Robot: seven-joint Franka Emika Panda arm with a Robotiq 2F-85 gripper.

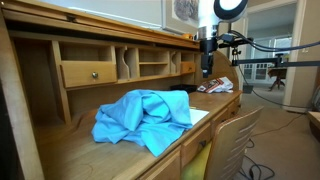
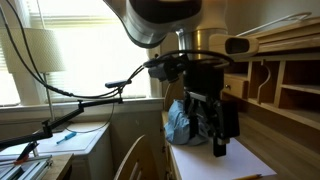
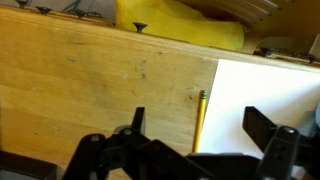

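My gripper stands open in the wrist view, high above the wooden desk top (image 3: 110, 85). Between its spread fingers, well below them, a yellow pencil (image 3: 201, 118) lies along the left edge of a white paper sheet (image 3: 245, 95). A crumpled light-blue cloth (image 1: 145, 117) covers part of the desk in exterior view 1. The gripper (image 1: 207, 65) hangs in the air there, beyond the cloth and to its right. Exterior view 2 has the gripper (image 2: 223, 135) in front of the blue cloth (image 2: 181, 124), partly hiding it.
Wooden cubbies and a drawer (image 1: 89, 73) line the desk's back. A chair (image 1: 232, 145) stands against its front. At the far end lies a red-and-white bag (image 1: 215, 86). Something yellow (image 3: 180, 20) lies past the desk edge.
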